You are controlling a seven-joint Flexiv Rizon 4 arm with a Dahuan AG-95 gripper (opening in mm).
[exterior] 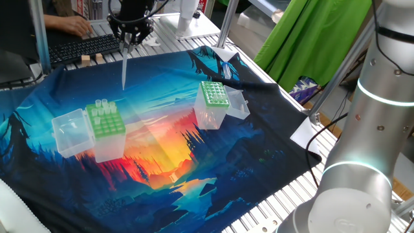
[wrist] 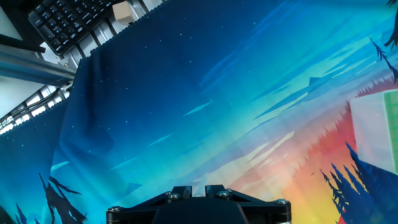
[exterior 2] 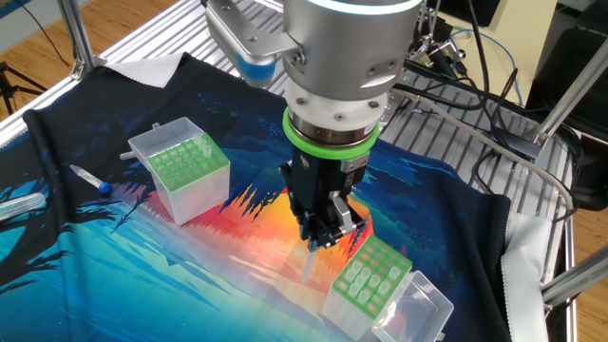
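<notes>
A long, clear pipette tip (exterior: 124,71) hangs point down from my gripper (exterior: 127,44), which is shut on its upper end. In exterior view 2 the same tip (exterior 2: 309,266) shows below the gripper (exterior 2: 318,239), apart from the nearby box and above the cloth. Only a pale sliver shows between the fingertips in the wrist view, where the gripper sits at the bottom edge. One box with a green rack (exterior: 108,127) has several clear tips standing in it. Across the cloth, another box (exterior: 211,115) has a green grid top with no tall tips standing out.
Both boxes have their clear lids open; one lid (exterior: 71,133) lies to the left, the other (exterior: 237,103) to the right. A blue-capped pen-like item (exterior 2: 92,180) lies on the printed cloth (exterior: 168,207). A keyboard (exterior: 84,48) and a person's hand (exterior: 74,26) are beyond its edge.
</notes>
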